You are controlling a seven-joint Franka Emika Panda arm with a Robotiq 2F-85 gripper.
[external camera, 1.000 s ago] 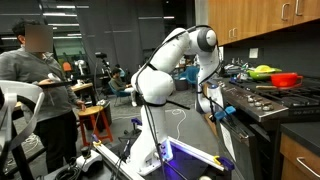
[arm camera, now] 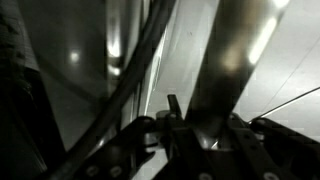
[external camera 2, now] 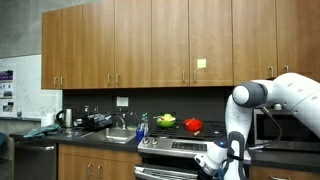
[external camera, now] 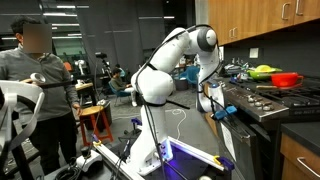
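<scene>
The stove's oven door (external camera: 243, 143) is a dark panel with a pale edge in exterior view 1. It seems to lean out from the stove front, but the angle is hard to judge. Its upper part shows as a bright strip (external camera 2: 165, 173) low in exterior view 2. My gripper (external camera: 213, 117) is down at the door's upper edge. In the wrist view, a shiny metal bar (arm camera: 232, 62), which looks like the door handle, runs down to the dark fingers (arm camera: 178, 133). Whether they press on the bar is hidden.
A red pot (external camera: 286, 79) and a yellow-green item (external camera: 262, 72) stand on the stove top. A black cable (arm camera: 125, 90) crosses the wrist view. At the left stands a person (external camera: 45, 85) beside an orange stool (external camera: 95, 120). Floor around the arm base has cables and blue strips lying on it.
The arm and oven door look the same as about a second ago. The person at the left has shifted slightly, hands and head a little differently placed.
</scene>
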